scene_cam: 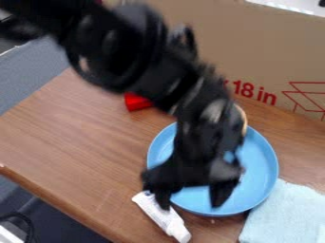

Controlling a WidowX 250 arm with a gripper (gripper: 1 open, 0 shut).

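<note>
My gripper (pixel 189 187) is low over the front-left part of a blue plate (pixel 254 166), blurred, its fingers open and pointing down near a white tube (pixel 168 220) that lies on the wood beside the plate. A red block (pixel 136 101) lies behind, partly hidden by the arm. A small pale item at the back of the plate is mostly hidden behind the gripper.
A light blue cloth (pixel 282 218) lies at the front right. A cardboard box (pixel 267 66) stands at the back. The left part of the wooden table (pixel 64 133) is clear.
</note>
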